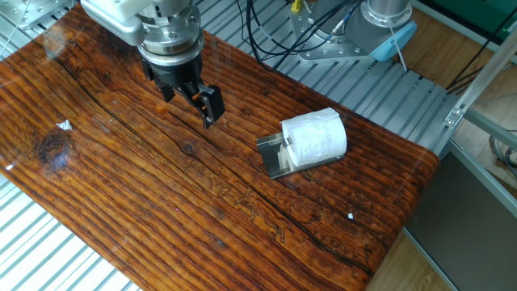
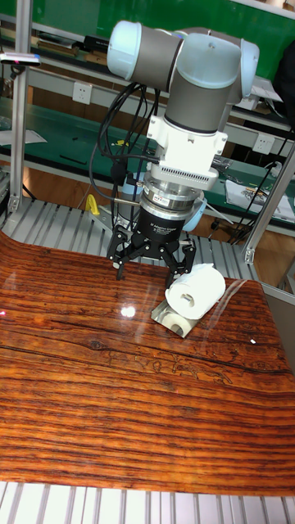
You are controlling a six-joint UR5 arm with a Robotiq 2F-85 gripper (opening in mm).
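A white paper roll [image 1: 315,137] lies on its side on a grey metal holder [image 1: 272,158], toward the right part of the wooden table. In exterior view 3 the roll [image 2: 199,290] shows its end and core hole, with the shiny holder [image 2: 165,318] below it. My black gripper [image 1: 188,111] hangs above the table, to the left of the roll in exterior view 2. Its two fingers are spread wide in exterior view 3, where the gripper [image 2: 146,273] has nothing between them. Whether the right fingertip touches the roll is not clear from that view alone; exterior view 2 shows them apart.
The wooden table [image 1: 153,210] is mostly clear. Small white scraps lie on it, one scrap [image 1: 65,125] at the left and another scrap [image 1: 350,216] near the front right. Black cables [image 1: 279,44] hang behind the back edge, by the robot base [image 1: 355,36].
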